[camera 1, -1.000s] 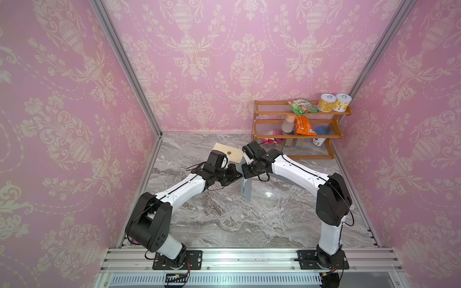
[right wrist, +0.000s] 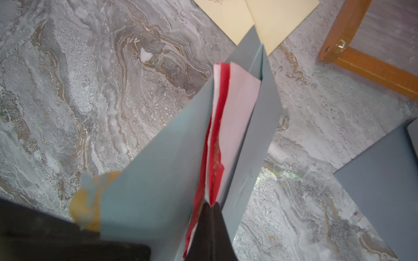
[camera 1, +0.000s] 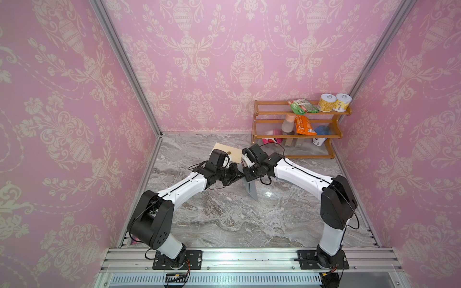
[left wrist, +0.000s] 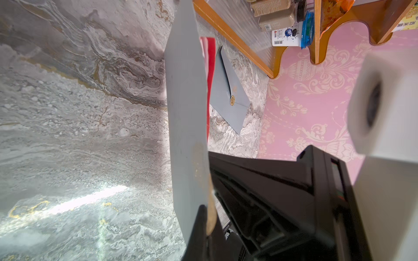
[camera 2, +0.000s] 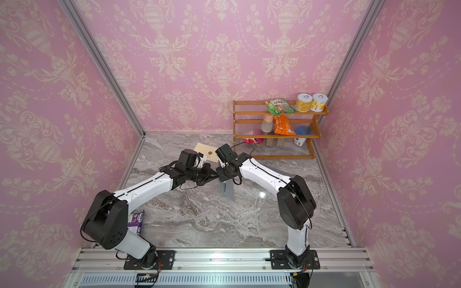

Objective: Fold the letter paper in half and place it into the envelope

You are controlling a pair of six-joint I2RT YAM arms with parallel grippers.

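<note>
A grey-blue envelope (left wrist: 187,117) stands tilted on edge between my two grippers, its mouth spread toward the right wrist camera. Inside it sits the folded letter paper (right wrist: 237,100), pale pink-white with red edges, its upper part showing out of the mouth. My left gripper is shut on the envelope at its gold-seal edge. My right gripper is shut, its tips against the red edge of the paper within the mouth; whether paper is pinched between them is unclear. In the top left view the arms hide most of the envelope and all of the paper.
A cream envelope (camera 1: 230,152) lies flat behind the grippers. Another grey-blue envelope (left wrist: 228,93) lies flat to the right, under my right arm in the top views. A wooden shelf (camera 1: 254,125) with packages stands at the back right. The front of the table is clear except for a purple package at the left.
My right gripper has gone slightly toward the front. The envelope's lower end has swung rightward. The left gripper has barely moved.
</note>
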